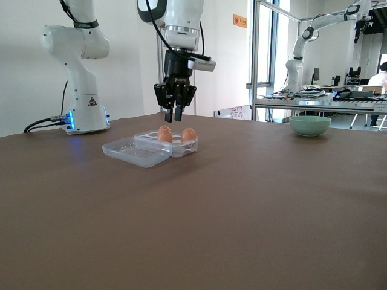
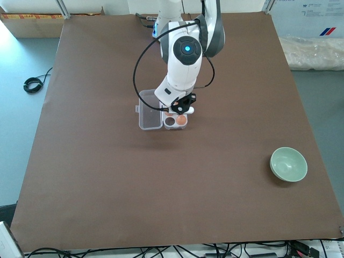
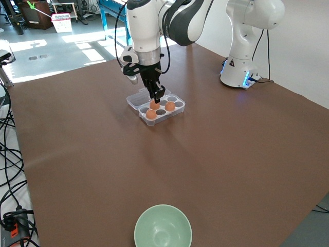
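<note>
My gripper (image 1: 174, 112) hangs, fingers down, just over an open clear plastic egg box (image 1: 149, 148), open with nothing visible between its fingers. The box holds several brown eggs (image 1: 188, 135) (image 3: 151, 114), and some of its cups are empty; its lid (image 2: 150, 118) lies folded flat beside the cups. In the right view the fingertips appear close above the eggs. In the left view the gripper hides part of the box. A pale green bowl (image 2: 288, 164) (image 1: 309, 125) (image 3: 163, 226) stands apart on the brown table.
The brown table (image 2: 134, 188) is otherwise clear around the box and bowl. The arm's white base (image 3: 238, 72) stands at the back. Cables (image 3: 15, 195) and equipment lie along the table's outer edge.
</note>
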